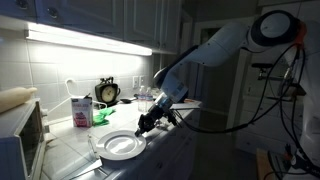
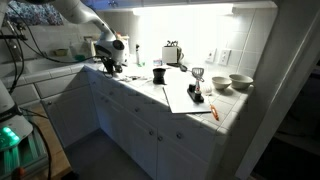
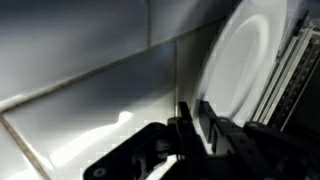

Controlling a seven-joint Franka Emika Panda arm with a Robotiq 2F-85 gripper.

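A round white plate (image 1: 119, 146) is at the front edge of the counter, tilted with its face toward the exterior camera. My gripper (image 1: 142, 130) is at its right upper rim, shut on that rim. In the wrist view the plate (image 3: 250, 58) extends up and right from the gripper, its edge running down between the dark fingers. Whether the plate's lower edge touches the counter cannot be told. In exterior view 2 the gripper is small and dark at the far end of the counter.
Behind the plate stand a carton (image 1: 82, 111), a green cloth (image 1: 103, 116) and a dark object (image 1: 107, 91) with a round, pale dial. A toaster oven (image 1: 32, 135) is at the left. Bowls (image 2: 241, 82), a cutting board (image 2: 188, 100) and a dark mug (image 2: 158, 75) occupy the other counter end.
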